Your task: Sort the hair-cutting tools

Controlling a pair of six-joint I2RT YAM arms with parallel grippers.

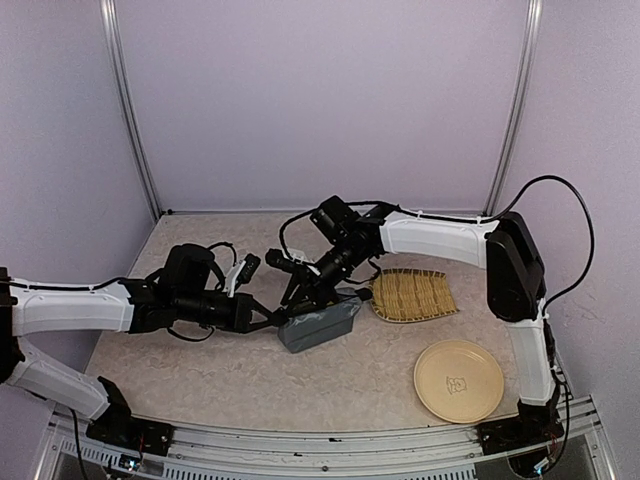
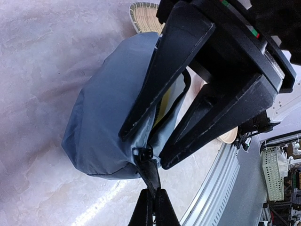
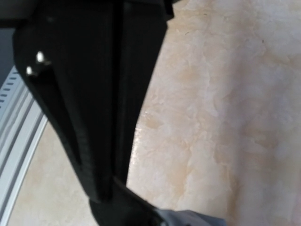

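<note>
A grey-blue zip pouch (image 1: 320,330) lies in the middle of the table; in the left wrist view (image 2: 103,127) something yellow shows inside its opening. My left gripper is shut at the pouch's end, with a thin dark strip at its fingertips. Above that end, my right gripper has its fingers apart, either side of the dark tab and fabric. Whether anything else is inside the pouch is hidden. In the right wrist view the black gripper body fills much of the picture.
A woven bamboo tray (image 1: 420,295) lies behind and right of the pouch, and a round tan plate (image 1: 458,380) at the front right. The table's left and back areas are clear.
</note>
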